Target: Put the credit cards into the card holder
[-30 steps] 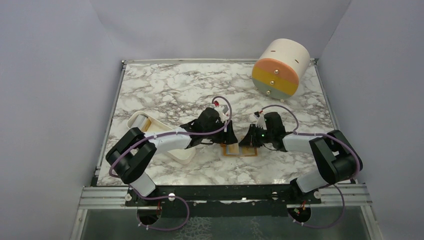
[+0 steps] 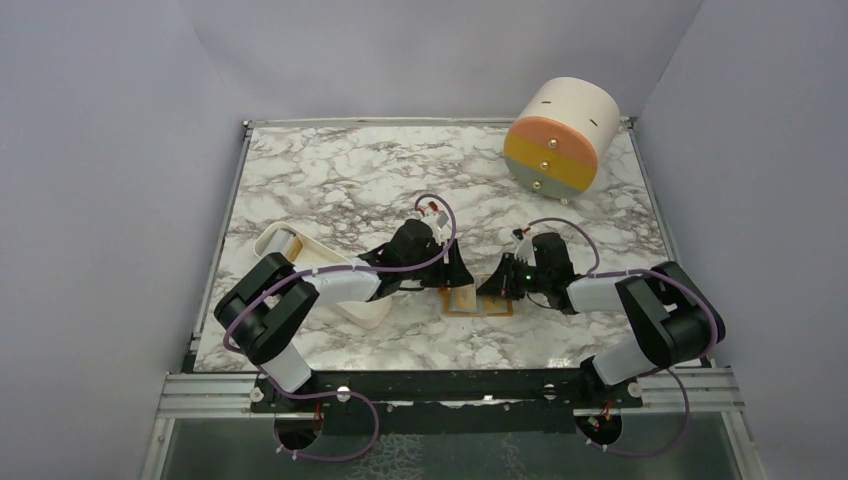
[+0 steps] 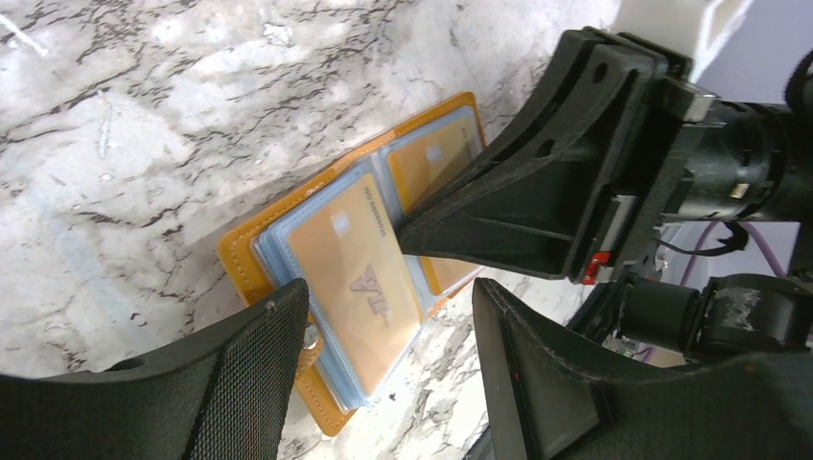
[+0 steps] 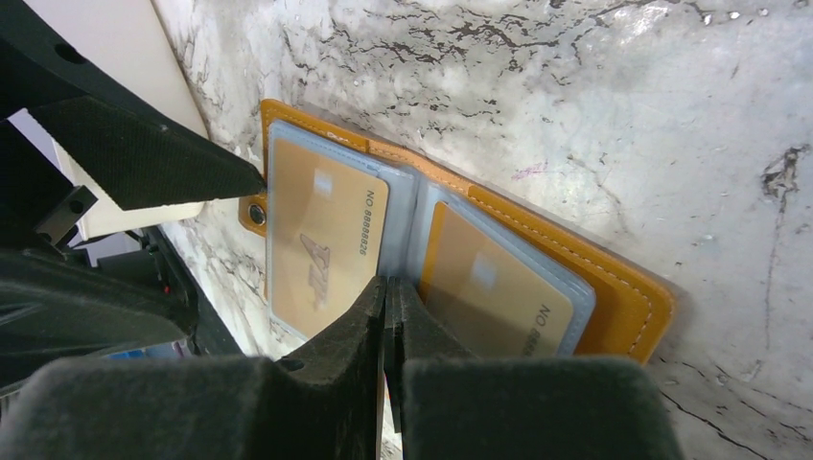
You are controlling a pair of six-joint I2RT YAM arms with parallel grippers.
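Note:
The brown card holder [image 3: 333, 420] lies spread flat on the marble table, with clear sleeves on both halves. One gold card [image 3: 353, 278] shows on the half near my left gripper, and another gold card [image 4: 494, 287] shows on the other half. My left gripper is open, its fingers [image 3: 259, 355] apart over the first half, nothing gripped. My right gripper is shut, tips together at the fold between the halves, with nothing visible between them. Whether the tips press on the sleeve I cannot tell. In the top view the arms partly cover the holder [image 2: 480, 312].
A white tray [image 2: 372, 318] with a grey and tan item [image 2: 285, 245] stands on the left, partly under the left arm. A large striped drum-shaped box [image 2: 570, 130] sits at the back right. The table's middle back is clear.
My right gripper has moved a little toward the front edge. The left gripper has shifted slightly to the left. The holder has barely moved.

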